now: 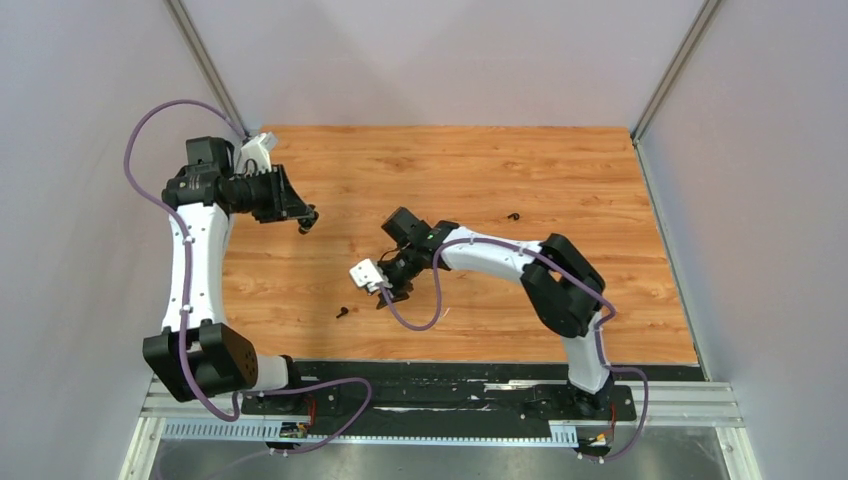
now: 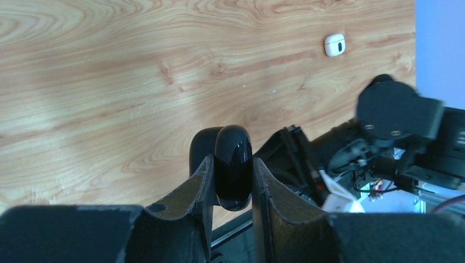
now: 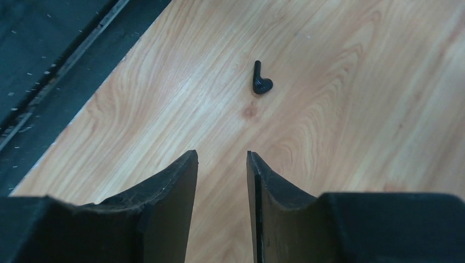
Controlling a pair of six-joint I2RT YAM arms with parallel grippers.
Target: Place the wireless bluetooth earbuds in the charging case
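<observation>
My left gripper (image 1: 300,212) is shut on a glossy black charging case (image 2: 233,164), raised at the left side of the table. A black earbud (image 1: 342,312) lies on the wood near the front left; in the right wrist view it (image 3: 261,82) is just beyond the fingertips. My right gripper (image 1: 385,295) is low over the table, right of that earbud, its fingers (image 3: 170,203) part open with nothing seen between them. Another small dark piece (image 1: 513,216) lies at the back right, too small to identify in the top view.
A white case (image 2: 334,45) lies in the left wrist view; my right arm hides that area from above. The back of the table (image 1: 430,160) is otherwise clear. A dark rail (image 3: 66,60) runs along the front edge.
</observation>
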